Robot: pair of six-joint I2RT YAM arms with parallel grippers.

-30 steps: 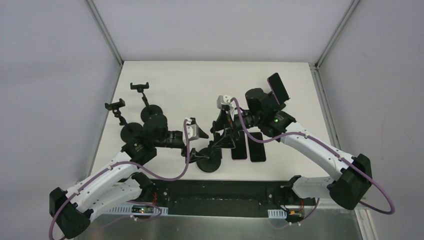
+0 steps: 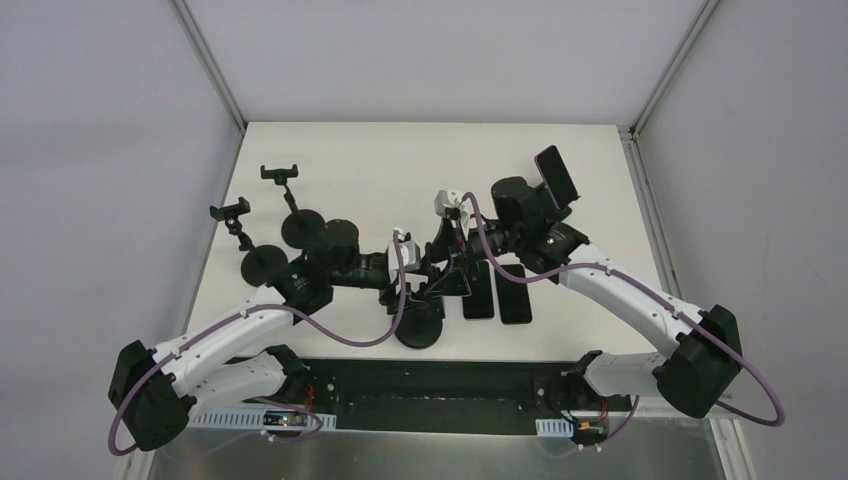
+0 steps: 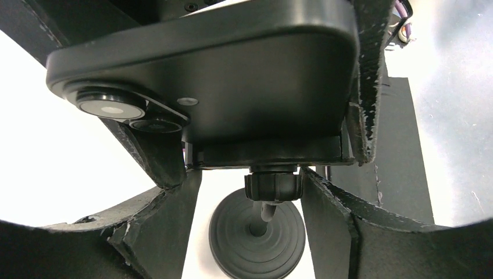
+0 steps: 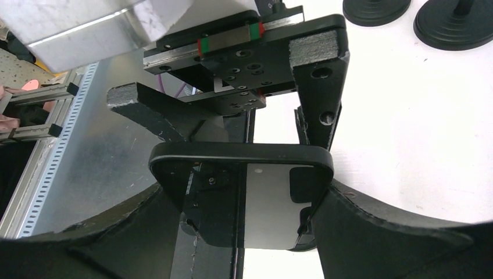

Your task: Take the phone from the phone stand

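Note:
Both grippers meet over a phone stand [image 2: 419, 330] near the table's front edge. My right gripper is shut on a dark phone [image 4: 240, 152], its glossy screen seen in the right wrist view. My left gripper is part open at the stand's holder head [image 3: 273, 186], its pads either side of it, just beneath the dark body above. The stand's round base [image 3: 238, 244] shows below. In the top view the phone is mostly hidden by the grippers.
Two empty stands [image 2: 264, 264] stand at the left. Two phones [image 2: 515, 297] lie right of the middle stand. Another phone [image 2: 556, 176] is upright at the back right. The table's back middle is clear.
My left gripper has moved right, from beside the middle stand to over it, up against the right gripper. The right arm looks unmoved.

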